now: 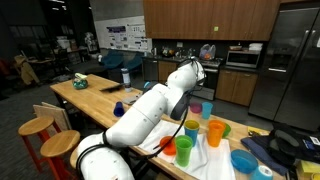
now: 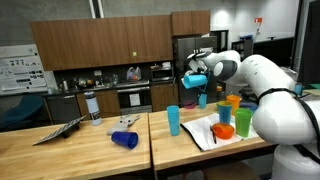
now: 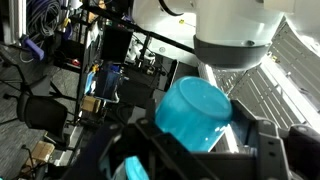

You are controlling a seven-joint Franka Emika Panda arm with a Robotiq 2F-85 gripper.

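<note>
In the wrist view a light blue cup (image 3: 195,108) sits between the dark fingers, and my gripper is shut on it. Exterior view 2 has the gripper (image 2: 195,82) raised above the table's far part, with blue showing at its end. A pink cup (image 2: 190,105) and another light blue cup (image 2: 202,101) stand on the table below it. From exterior view 1 the fingertips are hard to make out behind the arm.
On a white cloth (image 1: 205,160) are a red cup (image 1: 168,146), a green cup (image 1: 183,150) and an orange cup (image 1: 215,133). A blue bowl (image 1: 243,160) sits at its right. A dark blue cup (image 2: 125,139) lies on its side; the table's left is mostly clear.
</note>
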